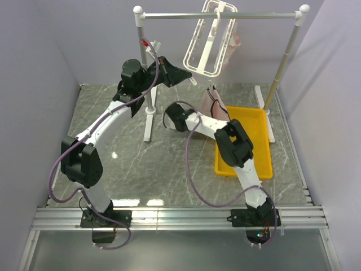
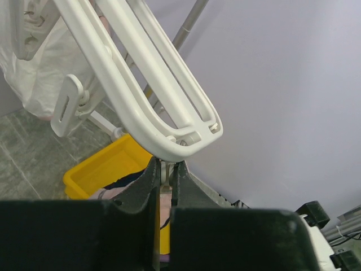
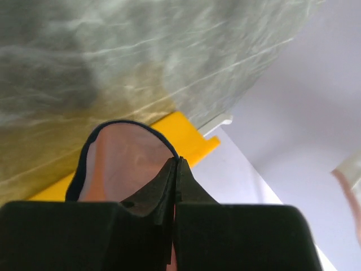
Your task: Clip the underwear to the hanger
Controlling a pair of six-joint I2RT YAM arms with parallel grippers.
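The white hanger (image 1: 203, 45) hangs on the rail; in the left wrist view my left gripper is shut on its lower end (image 2: 141, 113). A pale fabric (image 2: 45, 79) hangs behind it. Pink underwear with dark edging (image 1: 210, 106) is at my right gripper (image 1: 187, 116), under the hanger. In the right wrist view the underwear (image 3: 124, 158) meets the shut fingertips of the right gripper; the top view partly hides them behind the arm.
A yellow bin (image 1: 255, 141) sits at the right. The metal rack's posts (image 1: 281, 62) stand on both sides. The grey floor (image 1: 141, 175) is clear at the front left and middle.
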